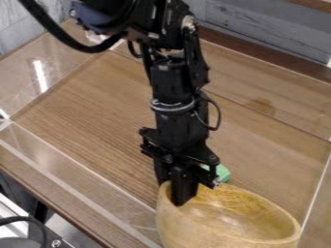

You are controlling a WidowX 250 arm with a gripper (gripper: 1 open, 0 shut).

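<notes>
My black gripper [181,184] reaches down to the rim of a large pale-yellow bowl [233,225] at the bottom right, shut on its back-left edge; one fingertip is hidden behind the rim. A small green object [222,171] lies just behind the bowl, partly hidden.
The wooden tabletop [84,107] is clear to the left and behind the arm. A clear plastic edge runs along the lower left, with a dark cable at the bottom-left corner. Raised wooden edges border the back.
</notes>
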